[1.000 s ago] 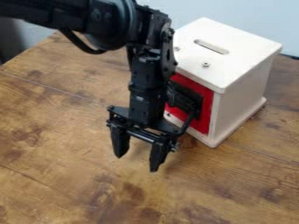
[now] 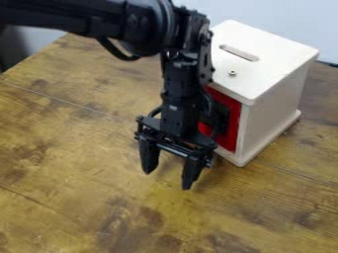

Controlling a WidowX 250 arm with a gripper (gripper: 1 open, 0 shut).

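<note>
My black gripper point(image 2: 171, 165) hangs low over the wooden table, in front of a white box point(image 2: 271, 91) with a slot and a small knob on its top. The fingers are spread apart with nothing visible between them. The box's red front panel point(image 2: 227, 130) is partly hidden behind my arm.
The wooden table point(image 2: 66, 158) is bare to the left and in front of the gripper. The box occupies the right rear, near the table's far edge.
The gripper has shifted slightly to the right and up in the view since about a second ago. The box has not visibly moved.
</note>
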